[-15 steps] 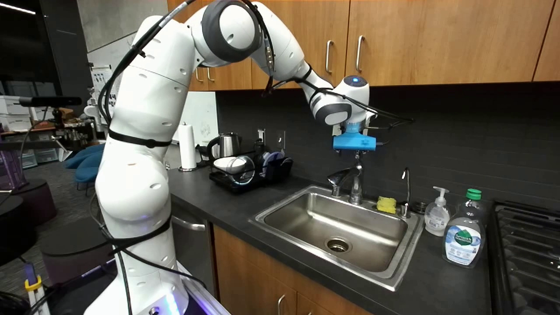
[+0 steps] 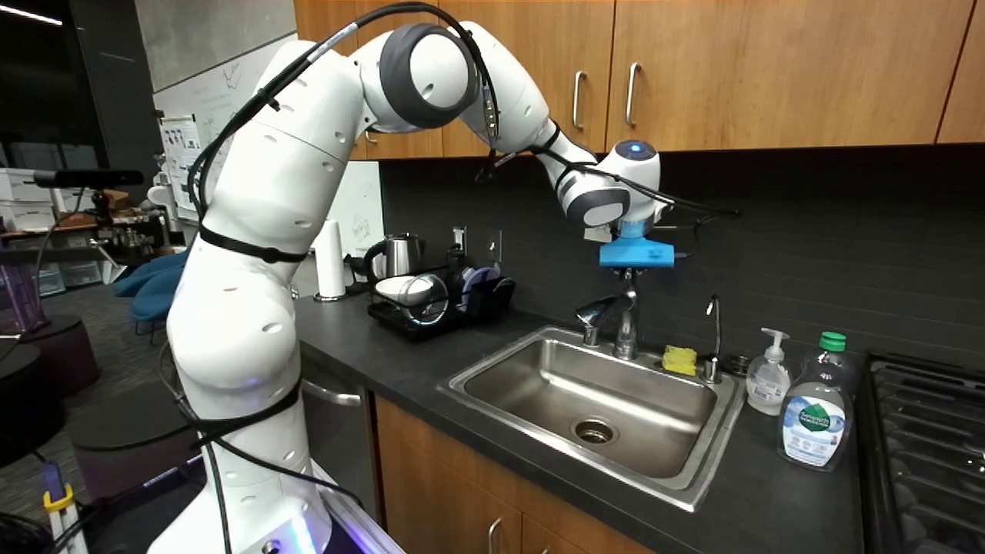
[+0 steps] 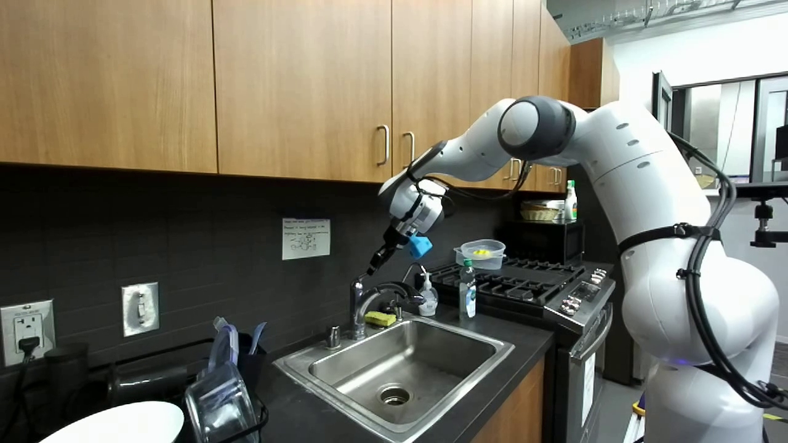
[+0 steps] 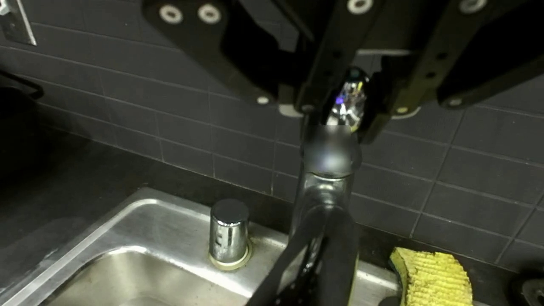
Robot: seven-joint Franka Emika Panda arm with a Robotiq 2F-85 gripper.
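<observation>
In the wrist view the gripper is shut on the shiny lever handle (image 4: 352, 99) of the faucet, with a dark finger on either side of it. The chrome faucet (image 4: 326, 194) rises below, its spout running toward the bottom of the view. From exterior view 2, the black fingers slope down to the top of the faucet (image 3: 357, 314), where the lever shows only thinly. A blue mount (image 2: 637, 252) covers most of the gripper in exterior view 1. Whether water runs is not clear; none shows in the exterior views.
An empty steel sink (image 2: 609, 397) lies below. Beside the faucet are a yellow sponge (image 2: 679, 360) and a slim second tap (image 2: 713, 337); soap bottles (image 2: 813, 415) stand to the right. A dish rack (image 2: 443, 305) sits left. Upper cabinets (image 2: 785, 74) hang above the wrist.
Compared with a second ago, the wrist and blue mount have shifted slightly right in exterior view 1, and the forearm has moved with them. The sink and bottles are unchanged.
</observation>
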